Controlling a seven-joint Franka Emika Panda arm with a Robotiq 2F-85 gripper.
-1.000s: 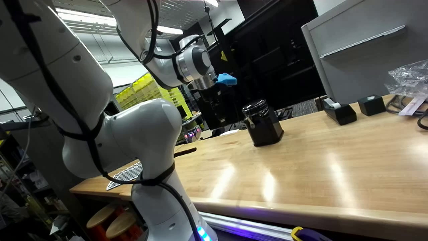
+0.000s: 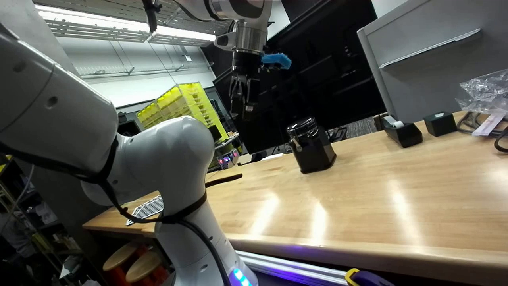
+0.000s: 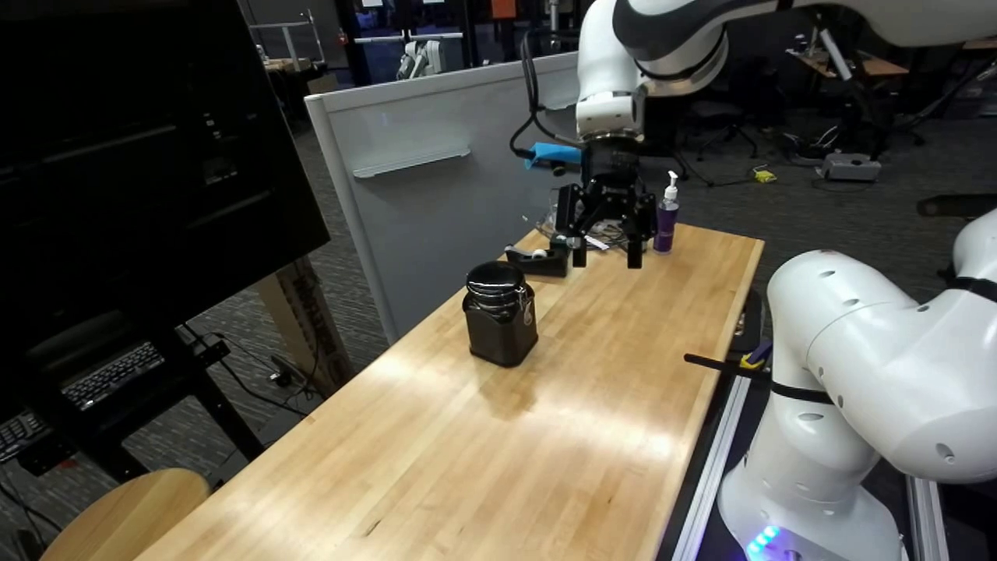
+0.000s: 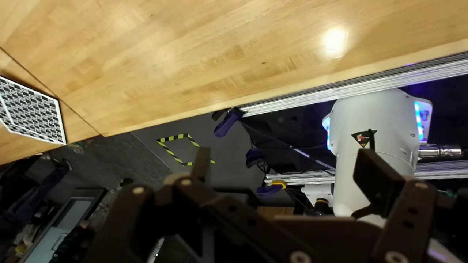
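In the first exterior view a black canister with a shiny lid and a wire clasp stands upright on the wooden table. My gripper hangs in the air to its upper left, well apart from it. Seen from the second exterior view, the gripper points down with its fingers spread and nothing between them, while the canister appears to its lower left. The wrist view has the open gripper dark and blurred over the table edge and my arm's base; the canister is out of that view.
A black tape dispenser and a small black box lie farther along the table. A pump bottle stands near its far end. The patterned board rests at another end. Much of the tabletop is bare.
The arm has risen and re-angled in the first exterior view. My gripper now hangs higher and more nearly straight down, with its fingers easier to see. The canister has not moved.
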